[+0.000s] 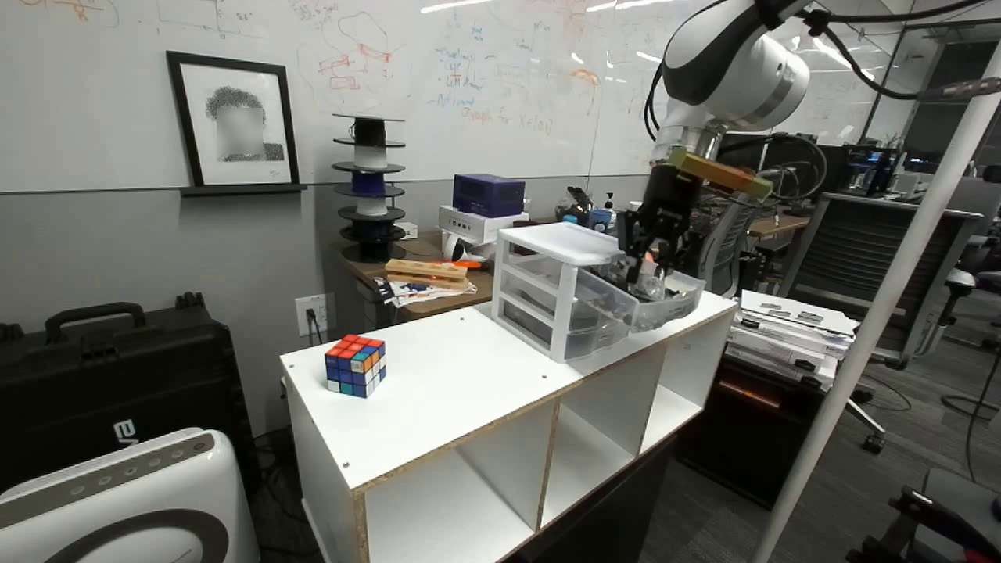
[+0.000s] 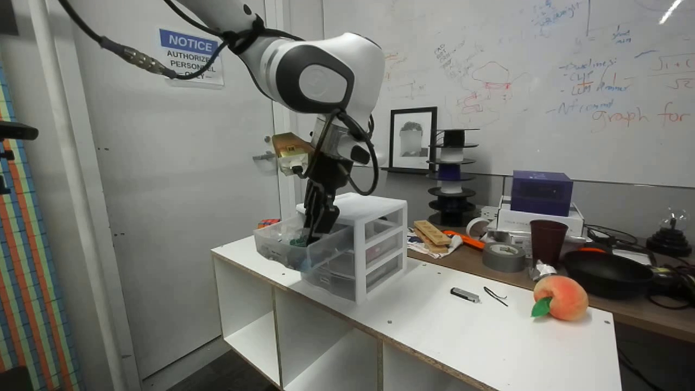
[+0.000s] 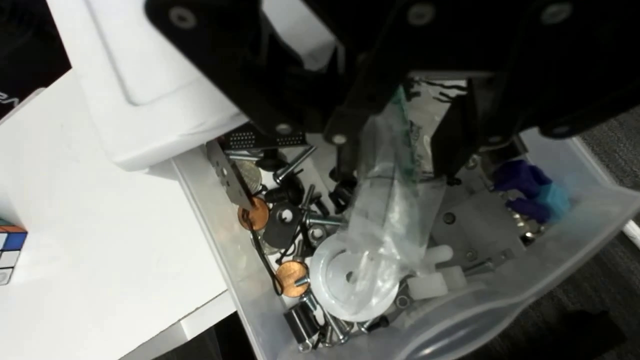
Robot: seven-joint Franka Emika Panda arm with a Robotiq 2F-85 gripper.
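Observation:
Over the pulled-out clear drawer [image 2: 277, 244] of a white drawer unit [image 1: 568, 241], my gripper [image 1: 645, 266] points down, its fingertips low inside the drawer. In the wrist view the fingers [image 3: 453, 141] stand apart, with a clear plastic bag [image 3: 384, 207] in the space between them. A green strip shows along the bag's upper part. Its lower end lies over a white plastic spool [image 3: 328, 282] among the drawer's contents. Both exterior views leave the fingertips partly hidden by the drawer and the gripper itself.
Screws, copper coins [image 3: 292, 278], and purple pieces [image 3: 522, 180] fill the drawer. A Rubik's cube [image 1: 356, 365] sits at the cabinet's far end; exterior view 2 shows a peach [image 2: 561, 298] and a small black stick [image 2: 465, 295]. The white top between is mostly clear.

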